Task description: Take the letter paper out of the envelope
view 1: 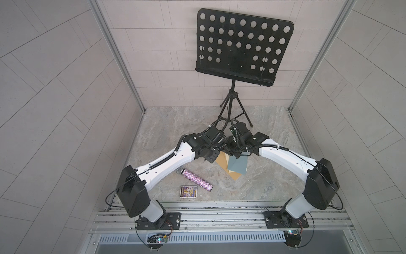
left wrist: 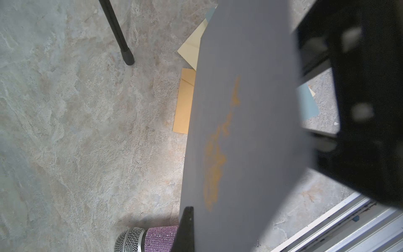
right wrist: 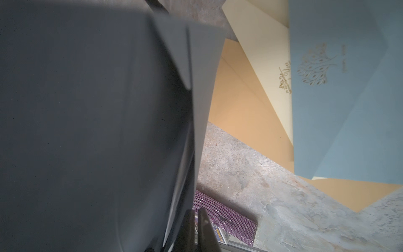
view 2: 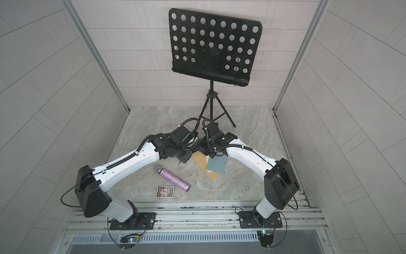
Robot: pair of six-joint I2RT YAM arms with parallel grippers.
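A blue-grey envelope [left wrist: 243, 126] with worn gold print stands close to the left wrist camera. My left gripper is shut on it; one dark finger shows against its edge, the other is hidden behind the sheet. In the right wrist view the envelope [right wrist: 84, 126] fills the left side, dark and blurred, with folds and a pale edge within. My right gripper is shut, the sheet's edge running down between its fingertips. Whether letter paper is pinched too, I cannot tell. From above, the arms meet and hide most of the held envelope.
On the floor lie an orange envelope [right wrist: 243, 105], a cream one [right wrist: 264, 63] and a blue one [right wrist: 344, 105], overlapping. A pink glittery microphone [view 1: 196, 179] and a small picture card [view 1: 188, 191] lie at front left. A black music stand [view 1: 231, 99] is behind the arms.
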